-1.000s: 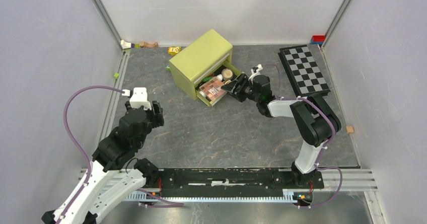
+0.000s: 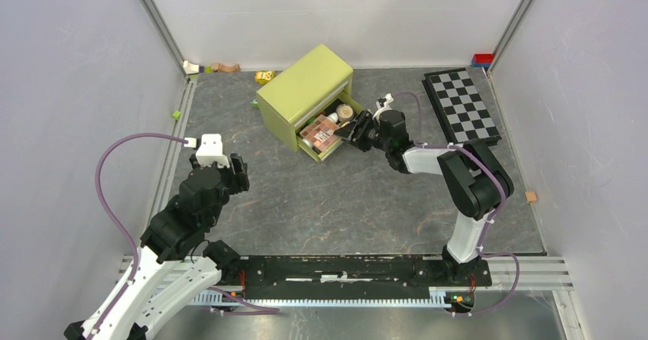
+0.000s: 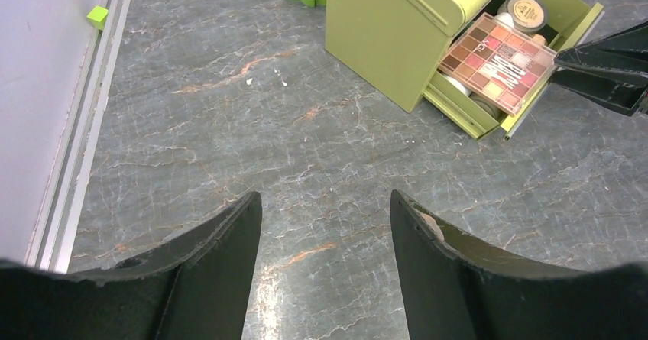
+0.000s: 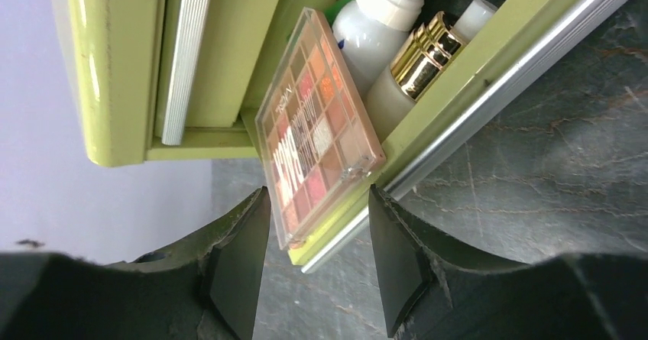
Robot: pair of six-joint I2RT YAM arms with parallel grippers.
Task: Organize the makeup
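An eyeshadow palette with a clear lid lies tilted in the pulled-out drawer of the green cabinet. One end of it rests up against the drawer's front wall. Beside it in the drawer are a white bottle, a gold-collared bottle and a round jar. My right gripper stands open just outside the drawer front, close to the palette, its fingers apart with nothing held between them. Far to the left, my left gripper hangs open and empty above bare table.
A checkered board lies at the back right. Behind the cabinet's left side sits a yellow packet. Small blocks rest along the edges, among them a wooden one. The middle and front of the table are clear.
My right gripper has shifted slightly left, and the palette has slid a little left and deeper into the drawer. The left arm has stayed still.
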